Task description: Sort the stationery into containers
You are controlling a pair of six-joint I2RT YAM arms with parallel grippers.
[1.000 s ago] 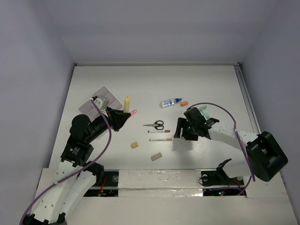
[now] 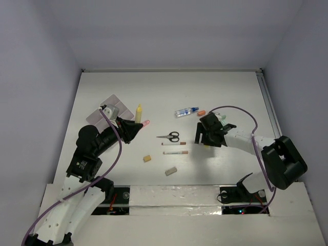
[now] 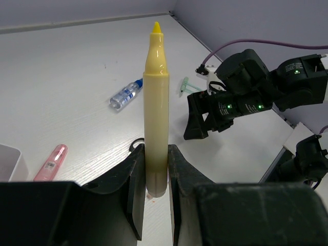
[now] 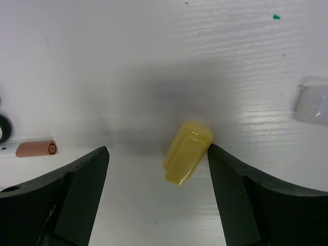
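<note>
My left gripper is shut on a cream-yellow marker (image 3: 156, 102), held upright near the grey compartment container (image 2: 97, 115). My right gripper is part open, low over the table, with a small yellow block (image 4: 187, 151) between and just beyond its fingertips. On the table lie scissors (image 2: 163, 137), two slim pens (image 2: 175, 152), a clear bottle (image 2: 183, 112), an orange eraser (image 2: 201, 113), a pink item (image 3: 50, 163), a small tan block (image 2: 147, 158) and a grey piece (image 2: 171, 170).
A mint-green object (image 3: 185, 85) lies behind the right gripper. The back of the table (image 2: 154, 87) is clear, as is the area between the tan block and the front edge. Grey walls surround the workspace.
The right gripper's fingertips have shifted toward the back and right, with the arm's cable rising higher in the top view. The left arm and held marker are unchanged.
</note>
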